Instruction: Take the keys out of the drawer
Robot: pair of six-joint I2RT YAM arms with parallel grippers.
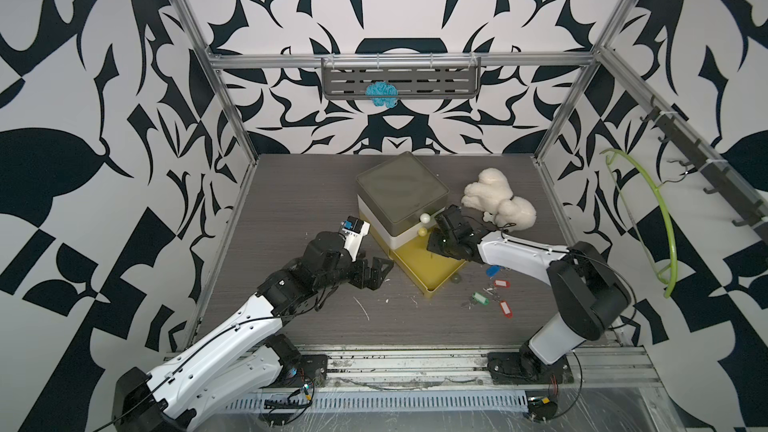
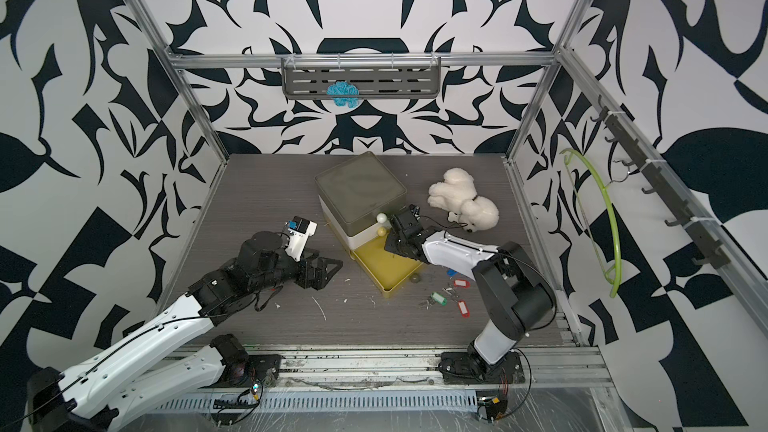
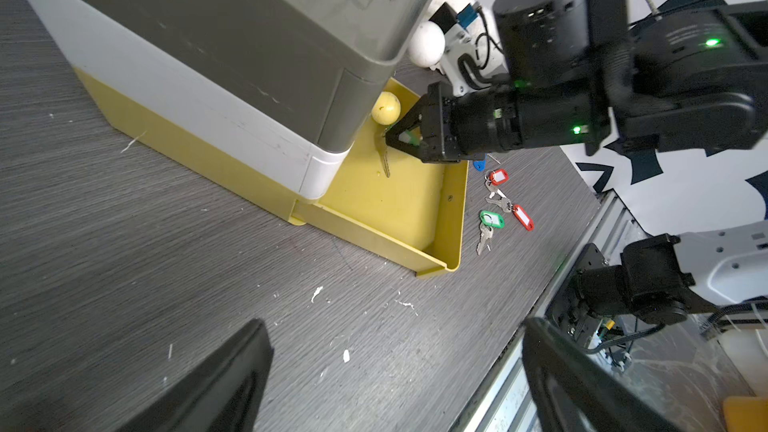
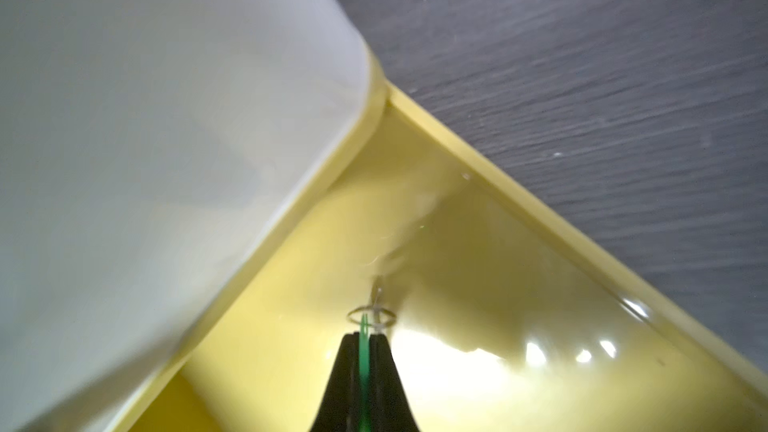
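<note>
My right gripper is shut on a green key tag [image 4: 365, 376], seen edge-on between its fingers. A metal ring [image 4: 384, 318] stands out beyond the fingertips. In the left wrist view, a key [image 3: 385, 162] hangs below the right gripper, over the yellow drawer [image 3: 396, 216]. The drawer is pulled out and its visible floor looks otherwise empty; its far part is hidden by the arm. My left gripper is open and empty, above the table left of the drawer.
Red-tagged keys [image 3: 522, 217], a green-tagged key [image 3: 491, 219] and a blue tag [image 3: 479, 165] lie on the table right of the drawer. The grey-topped box [image 1: 402, 192] stands behind it. A white plush toy [image 1: 500, 198] sits at the back right. Table room lies in front.
</note>
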